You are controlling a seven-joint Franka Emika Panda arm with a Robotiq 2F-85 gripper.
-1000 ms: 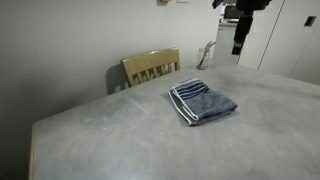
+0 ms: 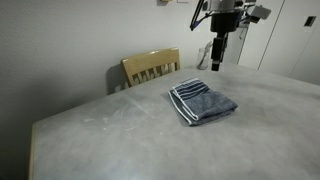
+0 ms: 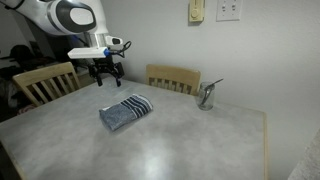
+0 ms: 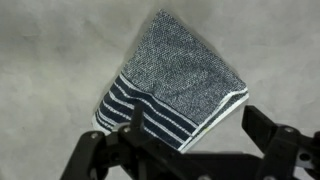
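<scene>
A folded dark blue-grey towel (image 2: 203, 101) with white stripes lies flat on the grey table (image 2: 110, 140). In the wrist view the striped end of the towel (image 4: 150, 105) points lower left and a white edge runs along its right side. My gripper is open, its two dark fingers wide apart at the bottom of that view, with nothing between them. From exterior view 1 the gripper (image 2: 216, 62) hangs above the table, behind and slightly right of the towel, clear of it. Exterior view 2 shows the towel (image 3: 126, 112) below and right of the gripper.
A wooden chair (image 2: 150, 66) stands against the far table edge, another chair (image 3: 50, 82) at the left in exterior view 2. A clear glass cup with a utensil in it (image 3: 207, 97) sits near the back edge. Much of the table is bare.
The arm has come in from the upper right of exterior view 1, moving left and lower toward the towel. The towel lies as before.
</scene>
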